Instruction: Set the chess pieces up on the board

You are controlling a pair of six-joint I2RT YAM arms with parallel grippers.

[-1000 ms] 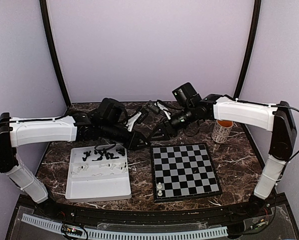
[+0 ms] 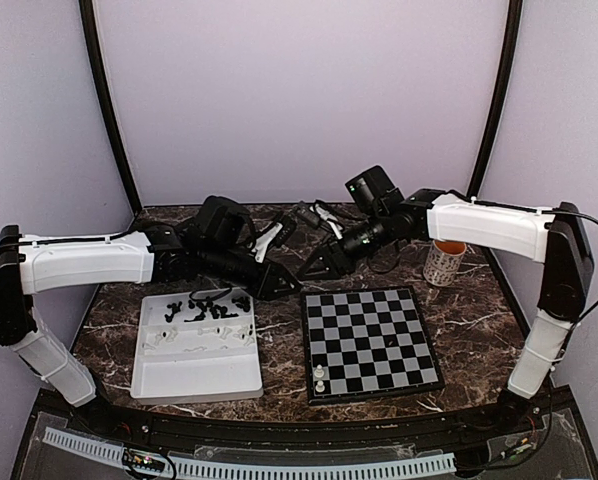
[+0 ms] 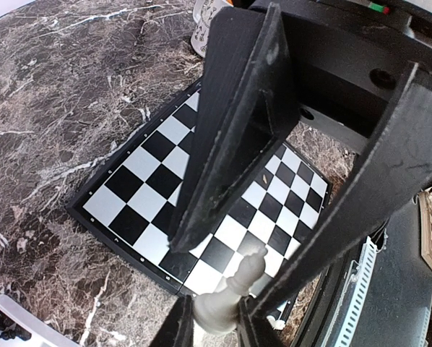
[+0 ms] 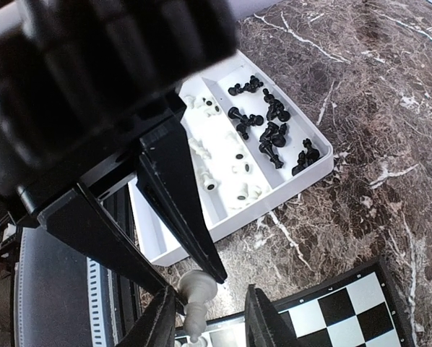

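A white chess piece [image 3: 227,303] [image 4: 197,296] is held in the air by my left gripper [image 2: 285,284], shut on it. My right gripper [image 2: 324,264] is part open, its fingers around the same piece, close to it. Below, the checkered board [image 2: 369,330] has two white pieces [image 2: 319,372] at its near left corner. The white tray [image 2: 194,380] left of the board holds several black pieces [image 4: 270,148] and several white pieces [image 4: 241,163], lying loose.
A patterned cup [image 2: 442,268] stands behind the board's right side. Bare marble tabletop [image 2: 479,350] surrounds the board and tray. Both arms meet above the gap between tray and board.
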